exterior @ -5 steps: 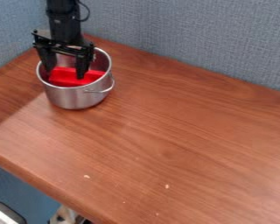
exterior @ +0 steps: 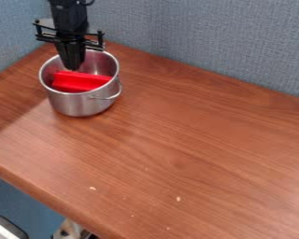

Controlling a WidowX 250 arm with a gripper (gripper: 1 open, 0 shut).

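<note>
A steel pot (exterior: pixel 78 105) with a wire handle stands at the back left of the wooden table. Inside it lies a red object (exterior: pixel 82 81). My black gripper (exterior: pixel 72 62) hangs over the pot's back part, its fingertips near the rim and above the red object. Whether it is open or shut is too small and dark to tell.
The table (exterior: pixel 202 140) is bare to the right and in front of the pot. Blue-grey padded walls border it at the back and left. The table's front left edge drops to a blue floor.
My gripper has risen from down inside the pot to higher over it, uncovering more of the red object, which stays in the pot.
</note>
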